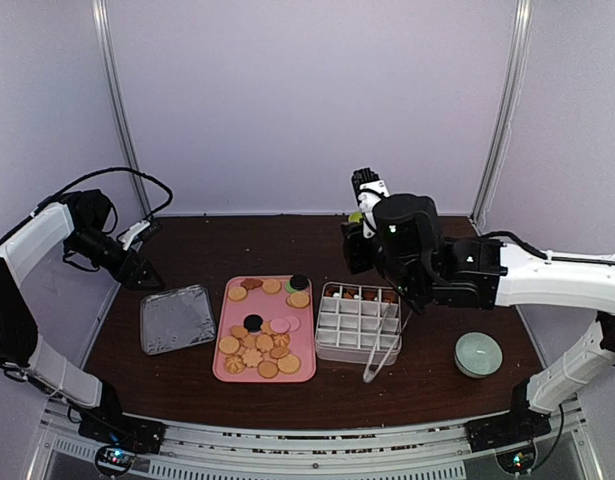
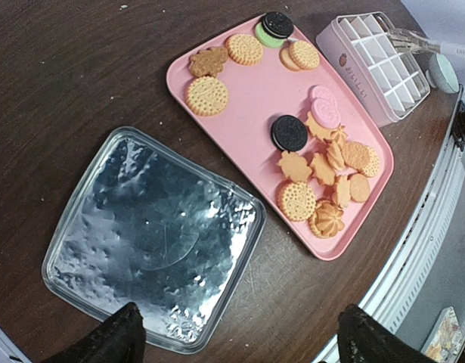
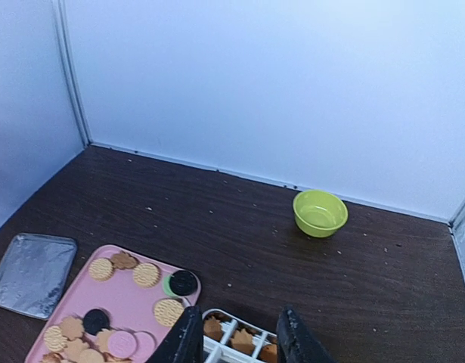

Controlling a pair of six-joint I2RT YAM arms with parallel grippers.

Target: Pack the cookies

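Observation:
Loose cookies lie on the pink tray (image 1: pixel 224 337), including a black one (image 2: pixel 289 133) and a pink one (image 2: pixel 325 113). To its right stands the white divided box (image 1: pixel 357 354); brown cookies (image 3: pixel 242 342) fill part of its back row, while the other visible cells look empty. Clear tongs (image 1: pixel 383 345) slant across the box's right side, one end past its front edge; whether they rest there is unclear. My right gripper is above the back of the box, fingers apart, nothing visible between them. At the left, above the silver tray's back edge, my left gripper (image 1: pixel 149 277) is open and empty.
The silver tray (image 1: pixel 177 320) lies empty at the left. A green bowl (image 3: pixel 320 213) stands at the back, mostly covered by my right arm from above. A pale bowl (image 1: pixel 478 354) is at the right. Bare table (image 1: pixel 257 245) extends behind the pink tray.

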